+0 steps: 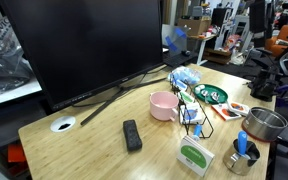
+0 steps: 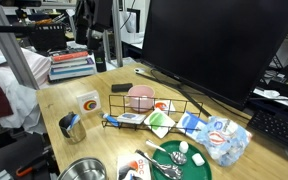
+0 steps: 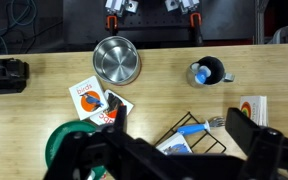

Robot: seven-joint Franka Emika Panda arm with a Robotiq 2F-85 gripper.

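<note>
My gripper is open high above the table, its two dark fingers wide apart and nothing between them. In exterior view 2 the gripper [image 2: 96, 52] hangs at the upper left. Below it in the wrist view lie a steel pot [image 3: 117, 72], a metal mug [image 3: 216, 72] with a blue-topped item inside, and a black wire rack [image 3: 171, 132]. A blue-handled utensil [image 3: 192, 128] rests at the rack. A green plate [image 3: 54, 146] is partly hidden by a finger. Printed cards [image 3: 86, 98] lie near the pot.
A pink bowl [image 1: 164, 106] stands behind the rack, and a black remote [image 1: 132, 135] lies farther left. The small white box [image 1: 195, 156] stands near the mug. A large monitor [image 1: 99, 45] bounds the back. The table's left part [image 1: 74, 155] is mostly clear.
</note>
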